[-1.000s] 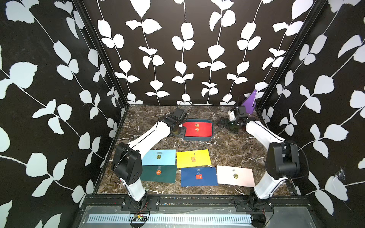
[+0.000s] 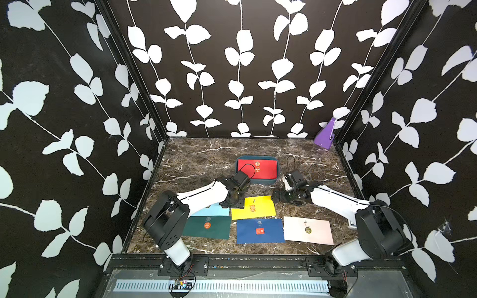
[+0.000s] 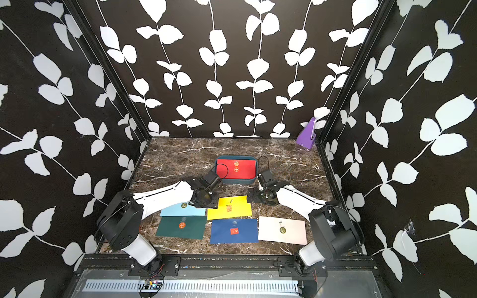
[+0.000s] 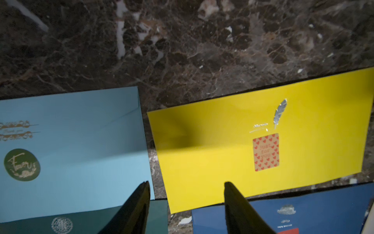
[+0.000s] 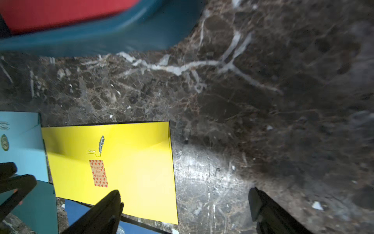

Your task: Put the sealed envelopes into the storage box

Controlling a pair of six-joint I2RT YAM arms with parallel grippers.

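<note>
A red envelope (image 3: 236,171) lies inside the teal storage box (image 3: 233,180). In front lie a yellow envelope (image 4: 206,148), a light blue envelope (image 4: 78,163), a dark green one (image 3: 181,227), a navy one (image 3: 233,231) and a pale pink one (image 3: 282,231). My left gripper is open over the join of the light blue and yellow envelopes, holding nothing. My right gripper is open and empty, over the table and the yellow envelope's right end, just in front of the box.
A purple object (image 3: 305,134) stands in the back right corner. The marble table (image 3: 174,154) is otherwise clear at the back left and back right, beside the box.
Both arms have come forward from beside the box toward the envelopes; the right gripper has also moved left. The envelopes and box lie as before.
</note>
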